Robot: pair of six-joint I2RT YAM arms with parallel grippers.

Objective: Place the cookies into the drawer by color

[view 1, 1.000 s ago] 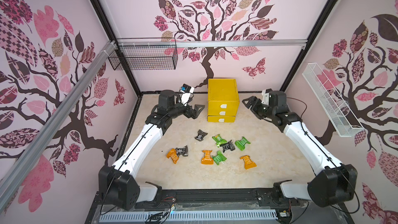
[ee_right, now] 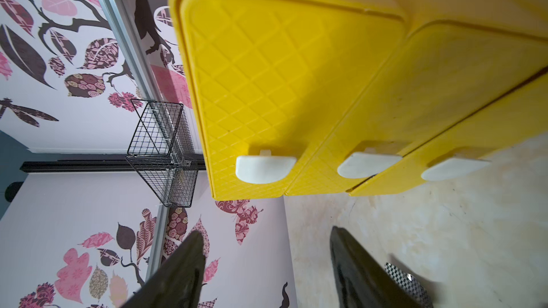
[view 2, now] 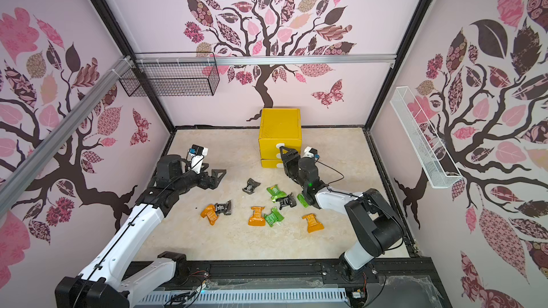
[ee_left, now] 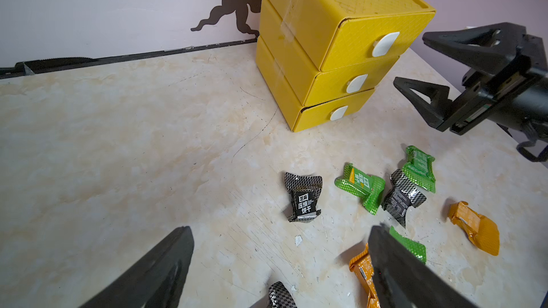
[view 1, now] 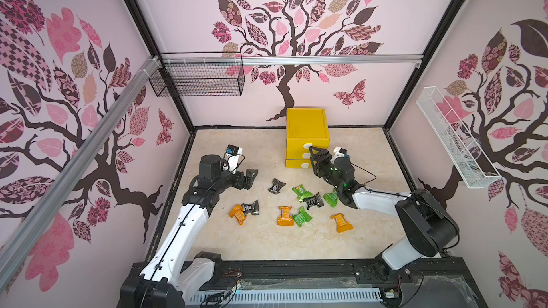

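Observation:
The yellow three-drawer box [view 1: 307, 125] stands at the back with all drawers closed, white tabs on their fronts. My right gripper is before those fronts, fingers apart with nothing between, facing the white tab [ee_right: 264, 168] of the top drawer. My left gripper hangs open over the left part of the table. Wrapped cookies lie loose on the table in front of the box: orange [view 1: 284, 215], green [view 1: 302, 192] and black [view 1: 276, 186], several in all.
A black wire basket [view 1: 196, 77] hangs on the back rail at left, a white rack [view 1: 458, 137] on the right wall. The table is clear left of the box.
My right gripper has moved left and in toward the drawer fronts. My left arm has pulled back toward the front-left and lower.

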